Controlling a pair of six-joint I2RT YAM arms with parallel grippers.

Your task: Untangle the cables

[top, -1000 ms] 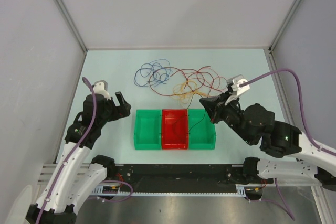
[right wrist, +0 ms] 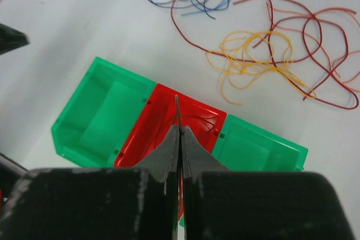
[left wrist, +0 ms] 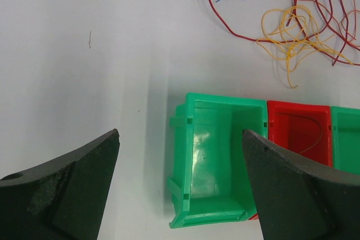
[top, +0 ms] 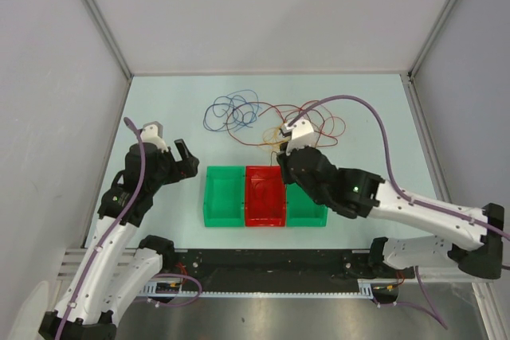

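Note:
My right gripper is shut on a thin dark red cable, whose strand sticks up past the fingertips. Part of a thin strand also lies inside the red bin, beneath that gripper. At the left my left gripper stands open and empty, beside the left green bin. Behind the bins lie the loose cables: a blue tangle, a yellow tangle and red cables. The red strands cross both the blue and yellow ones.
A right green bin adjoins the red one, so three bins stand in a row near the front. White table is bare at the far left and far right.
My right gripper has moved left in the top view, from over the right green bin to above the red bin's back right corner, carrying the thin cable. My left arm stays still.

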